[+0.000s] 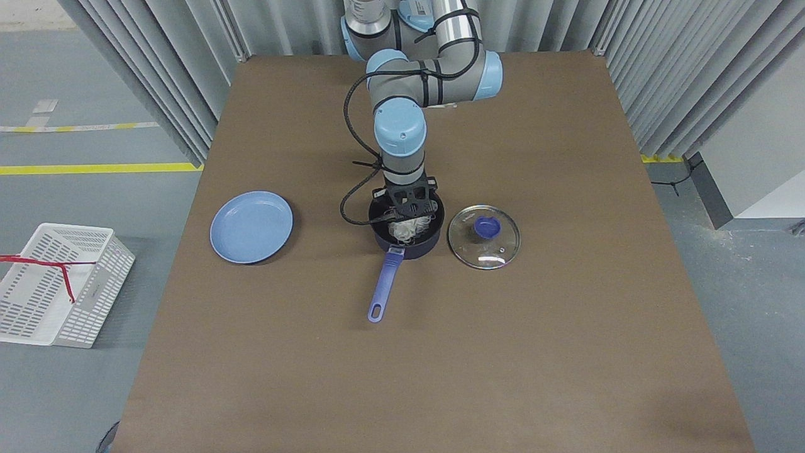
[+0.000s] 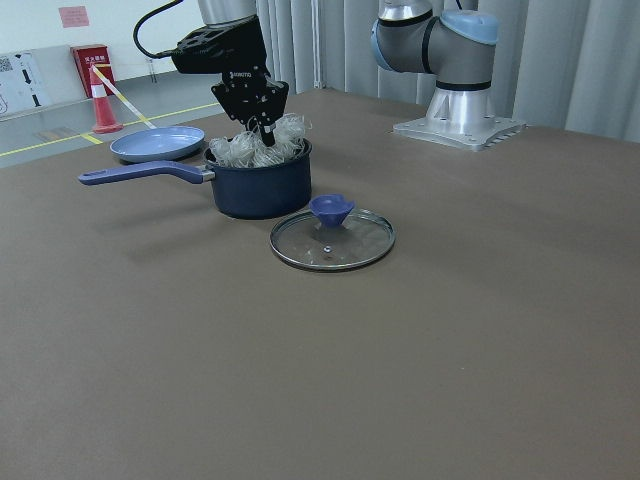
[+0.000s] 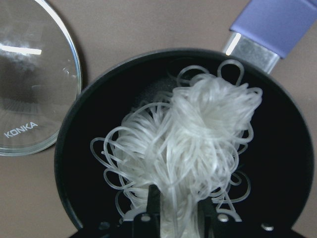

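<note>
A dark saucepan point(image 2: 255, 198) with a blue handle point(image 1: 383, 287) holds white translucent noodles point(image 3: 208, 114). My gripper is low over the pot, its tips down among the noodles; in the wrist view a thick bundle of strands lies between its fingers, whose tips are partly hidden, so whether they are shut on it is unclear. In the left view the gripper's black body stands just above the rim, with noodles rising around the fingers.
A glass lid point(image 1: 483, 249) with a blue knob lies right of the pot. An empty blue plate point(image 1: 251, 226) sits to the left. The front of the table is clear. A white basket point(image 1: 98, 294) is on the floor at left.
</note>
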